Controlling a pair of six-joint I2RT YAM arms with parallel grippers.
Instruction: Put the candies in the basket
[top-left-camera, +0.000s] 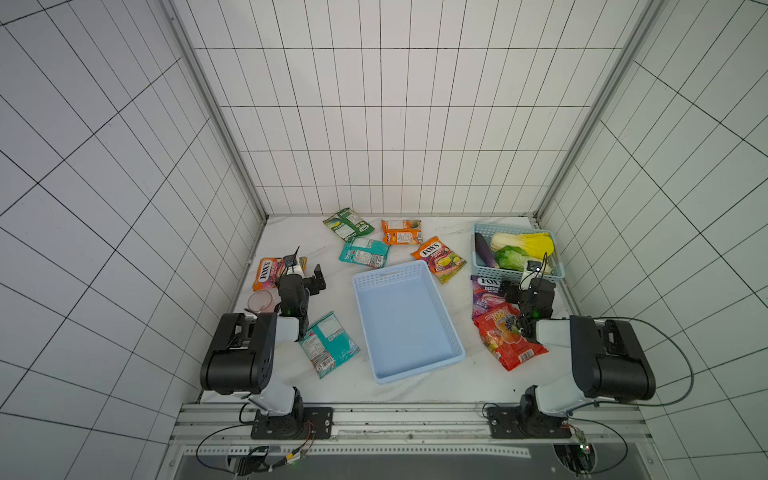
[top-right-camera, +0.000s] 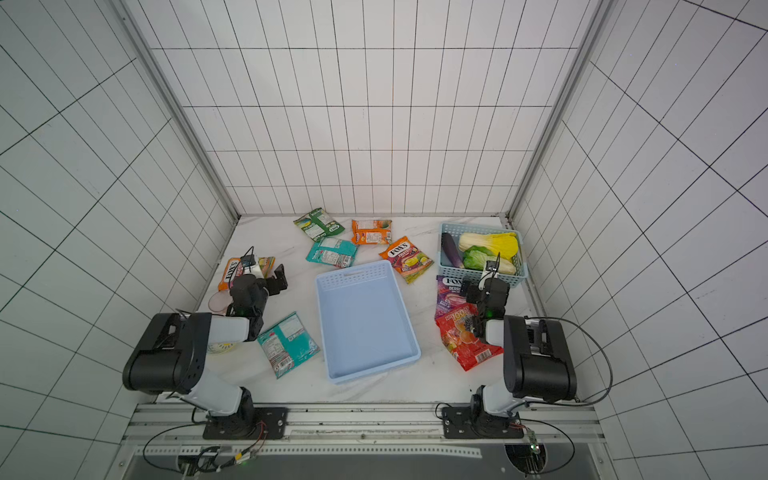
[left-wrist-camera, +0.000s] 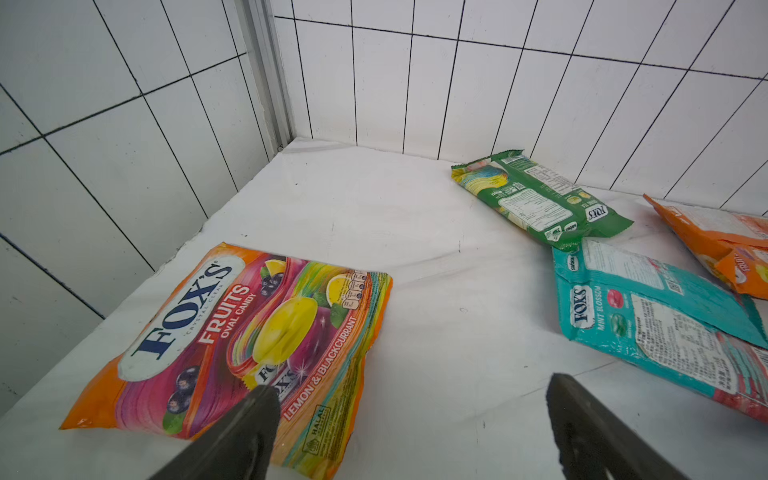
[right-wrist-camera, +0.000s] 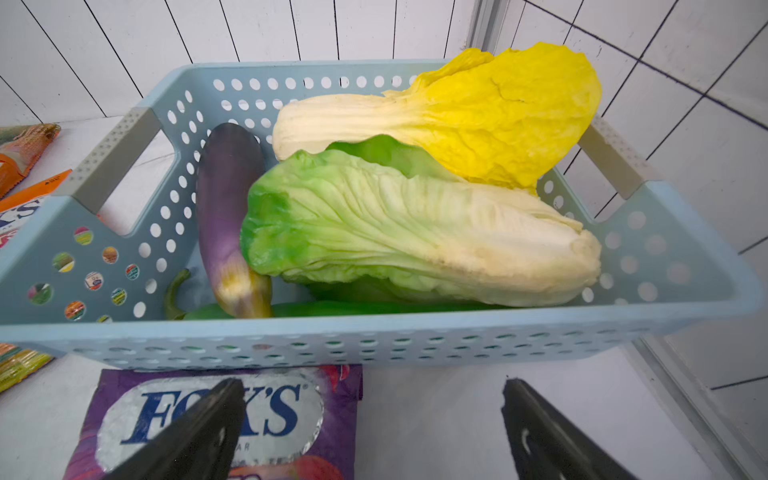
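The shallow blue basket (top-left-camera: 408, 320) stands empty mid-table. Behind it lie a green candy bag (top-left-camera: 349, 225), a teal bag (top-left-camera: 365, 253), an orange bag (top-left-camera: 401, 232) and an orange-yellow bag (top-left-camera: 439, 259). A second teal bag (top-left-camera: 329, 345) rests at the basket's left. My left gripper is open, a Fox's Fruits bag (left-wrist-camera: 256, 336) lying partly behind its left finger. Open too is my right gripper, over a purple bag (right-wrist-camera: 216, 408); a red bag (top-left-camera: 508, 336) touches that one. Nothing is between either gripper's fingers.
A light blue perforated basket (right-wrist-camera: 384, 340) at the back right holds an eggplant (right-wrist-camera: 228, 192), a cabbage (right-wrist-camera: 424, 224) and a yellow leafy vegetable (right-wrist-camera: 512, 112). A round pinkish item (top-left-camera: 260, 301) sits by the left arm. Tiled walls enclose the table.
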